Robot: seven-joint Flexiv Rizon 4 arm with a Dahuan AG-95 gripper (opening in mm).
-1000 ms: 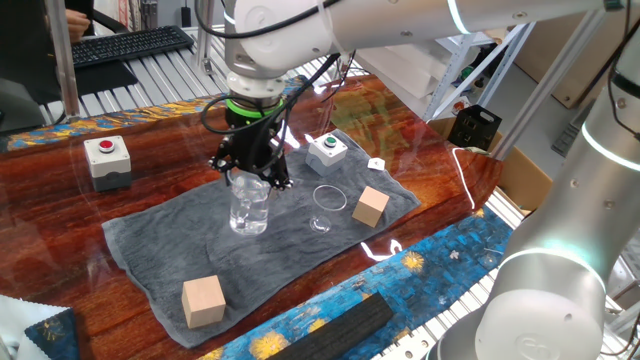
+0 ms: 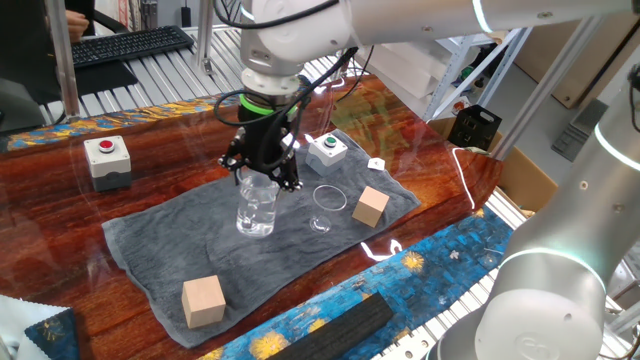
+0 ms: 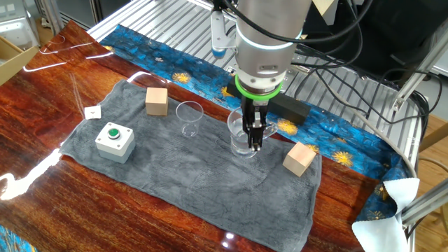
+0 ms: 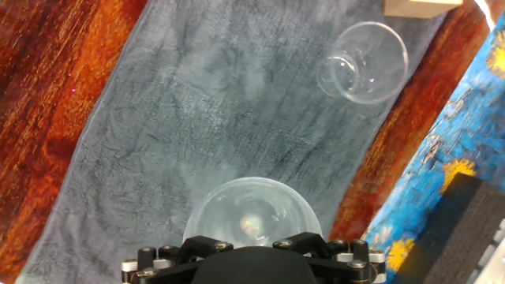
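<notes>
A clear glass jug point(image 2: 256, 214) with some clear liquid in it stands upright over the grey towel, under the arm. My gripper point(image 2: 262, 178) is around its upper part, shut on it. In the wrist view the jug's round rim point(image 4: 251, 181) shows just beyond the fingers point(image 4: 207, 246), and the black gripper body hides the near side. Whether the jug's base touches the towel I cannot tell. An empty clear glass point(image 3: 189, 120) rests on the towel, apart from the jug and near one wooden block point(image 3: 157, 101).
Another wooden block point(image 2: 203, 301) sits on the towel point(image 2: 150, 245). The green-button box point(image 2: 327, 149) is near the towel's far edge; a red-button box point(image 2: 107, 160) stands beyond it. A black bar point(image 2: 335, 330) lies on the blue cloth point(image 2: 430, 268). Mid-towel is largely free.
In exterior view 1, my gripper and the jug have shifted together slightly to the right, towards the empty glass. Glass, blocks and boxes have stayed put.
</notes>
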